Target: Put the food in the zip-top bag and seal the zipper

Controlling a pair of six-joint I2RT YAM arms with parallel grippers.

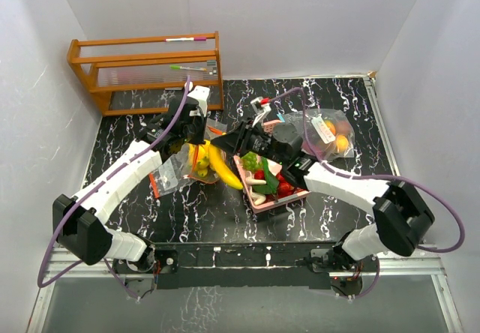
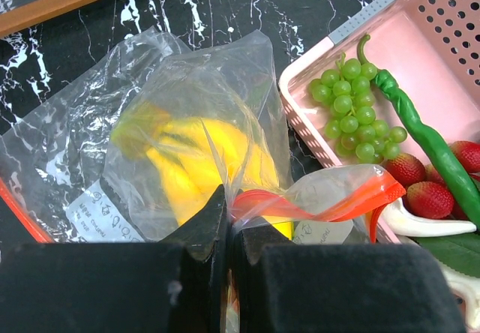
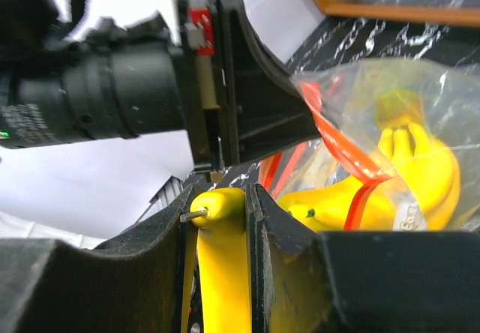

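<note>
A clear zip bag (image 2: 127,175) with a red zipper holds yellow bananas (image 2: 195,160). My left gripper is shut on the bag's edge, which bunches up between its fingers. A single banana (image 3: 222,273) is held upright in my right gripper, beside the bag's mouth and close to the left gripper; in the top view it hangs over the gap between bag and basket.
A pink basket (image 2: 307,108) right of the bag holds grapes, a green pepper, strawberries and white items. Another bag with fruit (image 1: 337,127) lies at the right. A wooden rack (image 1: 142,58) stands at the back left.
</note>
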